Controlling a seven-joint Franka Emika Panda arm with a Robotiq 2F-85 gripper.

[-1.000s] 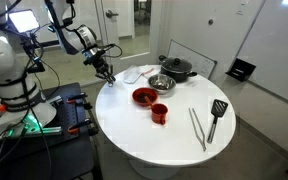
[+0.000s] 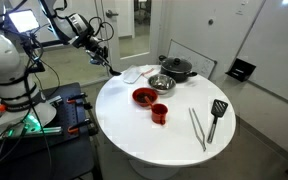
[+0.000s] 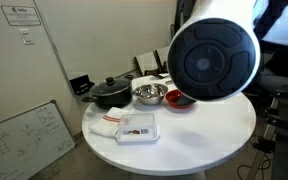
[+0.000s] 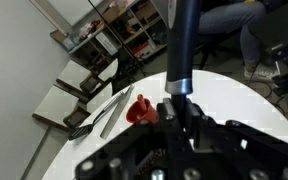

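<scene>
My gripper is shut on a dark, long-handled utensil (image 4: 184, 50). Its smooth blue-grey handle runs up from my fingertips to the top of the wrist view. In exterior view 1, the gripper (image 2: 101, 52) hangs at the far left edge of the round white table, and the utensil's dark end (image 2: 114, 71) slants down to the right. The kind of utensil cannot be made out. In exterior view 2, a large round black joint cap on my arm (image 3: 206, 58) fills the upper right, and the gripper is out of sight.
A red bowl (image 2: 144, 96), red cup (image 2: 159, 114), steel bowl (image 2: 160, 82) and black lidded pot (image 2: 177, 68) stand on the table. Tongs (image 2: 198, 129) and a black spatula (image 2: 218, 115) lie at the right. A clear container (image 3: 137, 128) rests beside a white cloth (image 3: 109, 122). The table's front is bare.
My arm has risen and drawn back to the left. The gripper sits higher than a second ago, with the dark utensil still in it; the tabletop things have not moved.
</scene>
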